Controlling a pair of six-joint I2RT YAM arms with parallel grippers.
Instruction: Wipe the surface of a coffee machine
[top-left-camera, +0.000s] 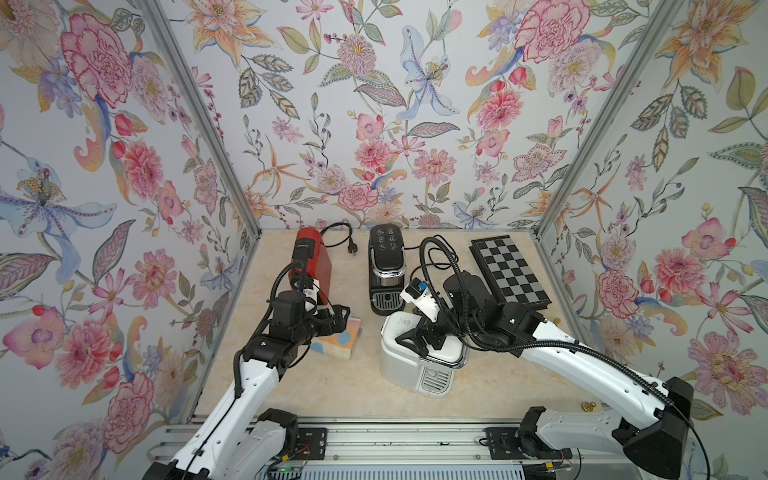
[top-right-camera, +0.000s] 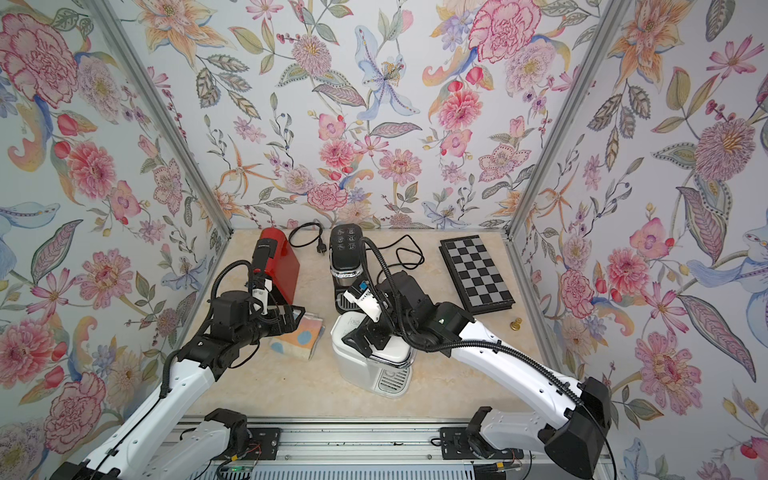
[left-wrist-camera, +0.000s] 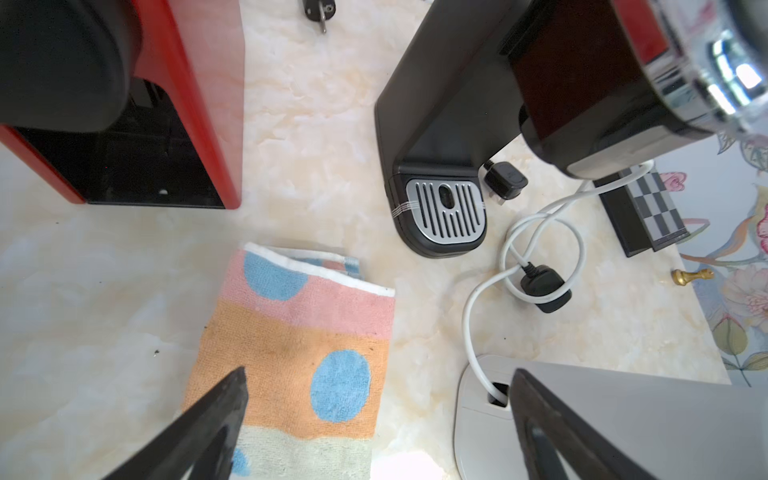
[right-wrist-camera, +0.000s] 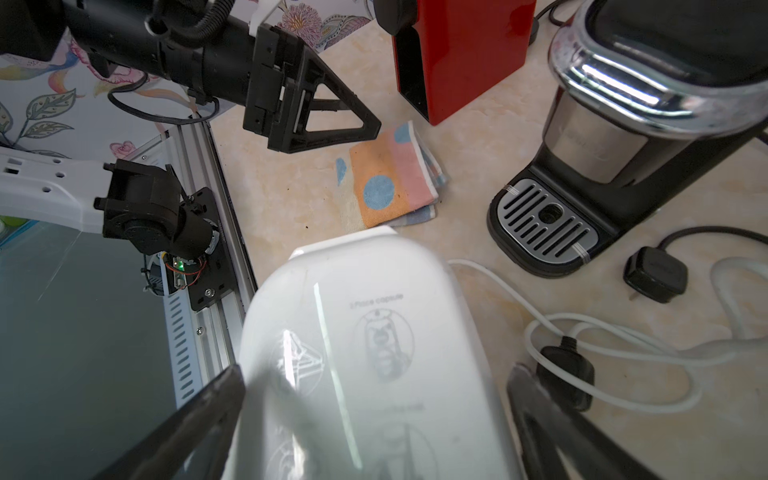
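A folded cloth (left-wrist-camera: 296, 360) in pink, orange and blue spots lies flat on the table, left of the white coffee machine (top-left-camera: 404, 364). Over the cloth hovers my left gripper, open, its fingers spread wide and empty. My right gripper is also open, above the white machine's smooth top; its fingers appear either side of the lid in the right wrist view, and whether they touch it I cannot tell. Behind stand a black coffee machine (top-left-camera: 387, 260) with a chrome band and a red machine (top-right-camera: 281, 272).
A white cable (left-wrist-camera: 520, 256) with a black plug lies coiled between the white and black machines. At the right back is a chessboard (top-left-camera: 509, 272), with a small gold piece (top-right-camera: 515, 324) near it. The table's front left is bare.
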